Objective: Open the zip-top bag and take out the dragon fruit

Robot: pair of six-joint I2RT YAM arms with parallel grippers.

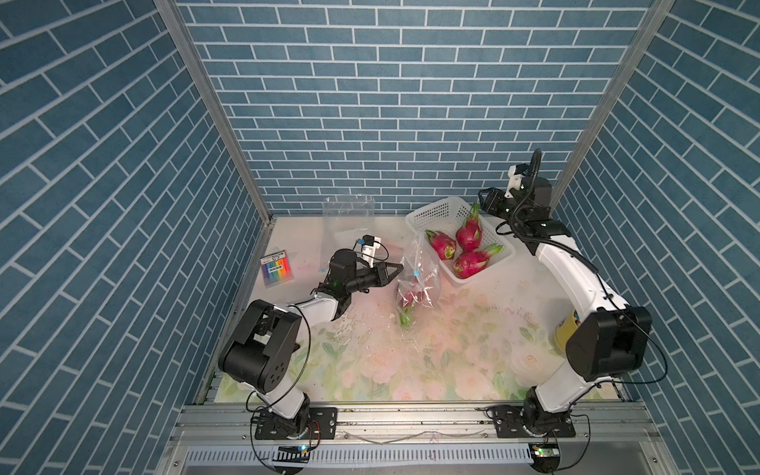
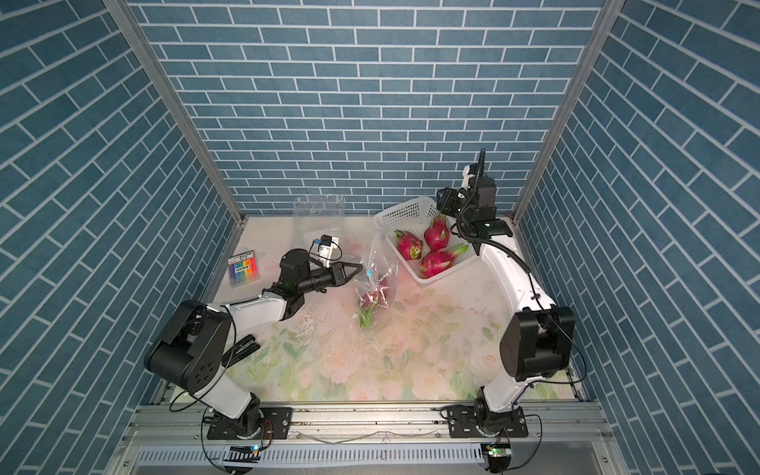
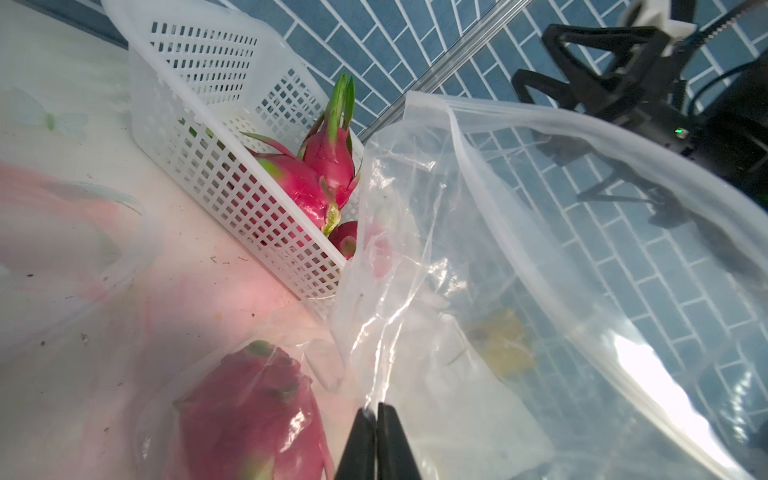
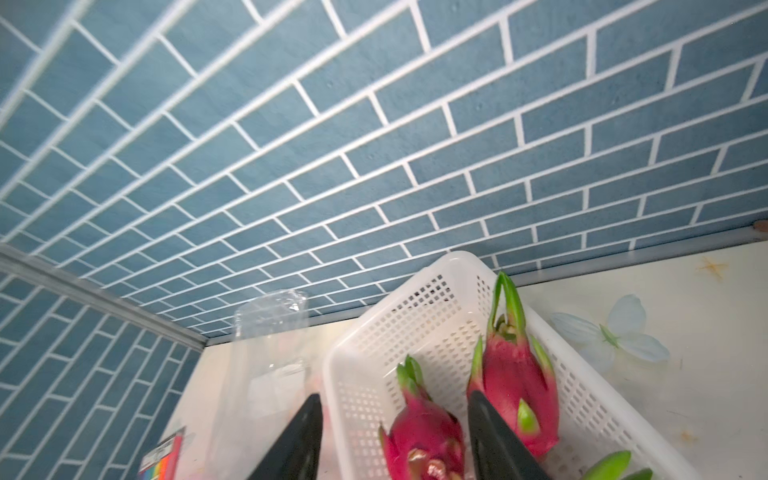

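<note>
A clear zip bag (image 1: 419, 277) with a dragon fruit (image 3: 244, 408) inside lies at the table's centre. My left gripper is shut at the bag's upper part; the bag's film rises from near its fingertips in the left wrist view, though what is pinched is unclear. My right gripper stands part open above the white basket (image 1: 423, 217), with nothing held between its fingers. In the basket sit several dragon fruits (image 4: 512, 384), green tips upward or sideways.
An empty clear bag (image 1: 348, 206) is at the back, a pack of coloured pens (image 1: 276, 269) at the left, and a yellow container (image 1: 567, 332) at the right behind the arm. The front-middle table is clear.
</note>
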